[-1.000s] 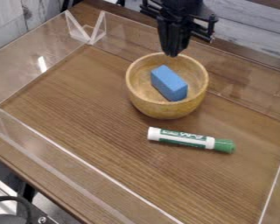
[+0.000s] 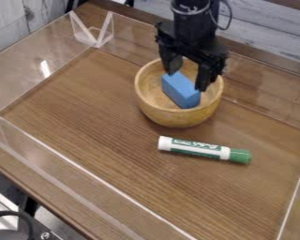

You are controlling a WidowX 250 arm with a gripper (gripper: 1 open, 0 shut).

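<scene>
My black gripper [image 2: 187,60] hangs open over a tan round bowl [image 2: 178,113], its fingers reaching down around the bowl's far part, just above a blue block [image 2: 180,90]. The block lies tilted lengthwise inside the bowl, and its far end is close to the left finger. I see nothing held between the fingers.
A white and green tube [image 2: 204,150] lies on the wooden table [image 2: 102,159] in front of the bowl. A clear plastic piece [image 2: 93,32] is at the back left. The left and front areas of the table are otherwise clear.
My gripper has come down and toward the camera, from behind and above the bowl to over the blue block. The bowl, block and tube look unmoved.
</scene>
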